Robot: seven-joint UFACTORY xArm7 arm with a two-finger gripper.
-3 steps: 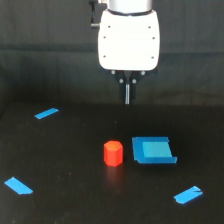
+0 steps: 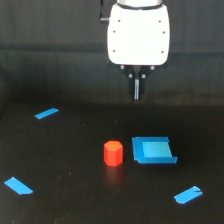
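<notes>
On the dark table a red block (image 2: 113,153), six-sided in outline, stands just left of centre. To its right lies a light blue square (image 2: 155,150) framed by darker blue tape. My gripper (image 2: 136,97) hangs from the white arm (image 2: 138,37), above and behind both of them and apart from them. Its fingers appear as one thin, close-set strip at this size, and whether they are parted cannot be made out. No object shows at their tips.
Strips of blue tape lie on the table: one far left (image 2: 46,113), one near left (image 2: 18,186) and one near right (image 2: 188,195). The remaining surface is clear, with a dark curtain (image 2: 50,60) behind.
The arm and gripper have shifted a little to the right and slightly upward. The red block and the blue square have stayed in place.
</notes>
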